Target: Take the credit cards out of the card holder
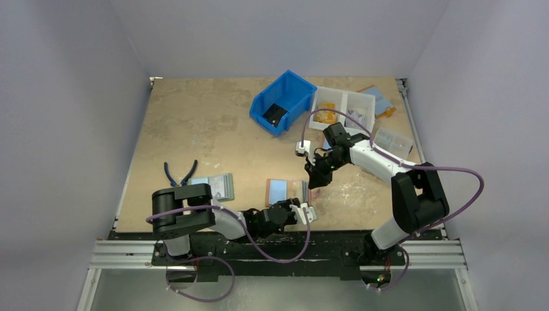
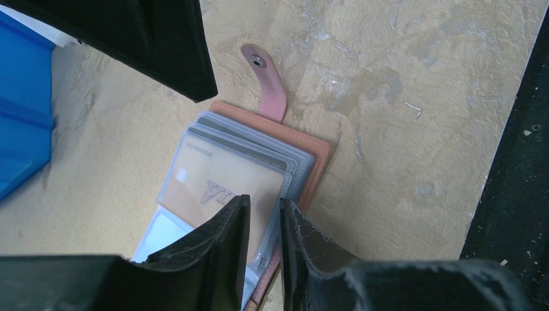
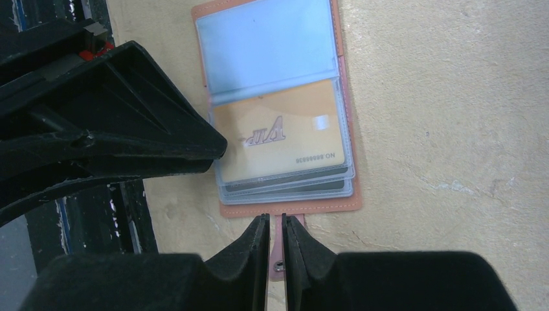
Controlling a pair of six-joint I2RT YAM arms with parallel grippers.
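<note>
A pink card holder [image 1: 269,191] with clear sleeves lies open near the table's front edge, a gold card [image 3: 278,129] in its top sleeve beside an empty-looking blue area [image 3: 265,42]. My left gripper is low at the holder's front-side edge, its fingertips narrowly apart at the sleeve edge; whether it grips anything is unclear. In the right wrist view it reaches in from the left. My right gripper is above the holder's strap [image 3: 279,249], fingertips close together with a narrow gap.
Another card holder [image 1: 220,186] and pliers [image 1: 191,170] lie at left. A blue bin [image 1: 291,87], white divided box [image 1: 360,103] and clear container [image 1: 393,142] stand at the back. The back-left table is clear.
</note>
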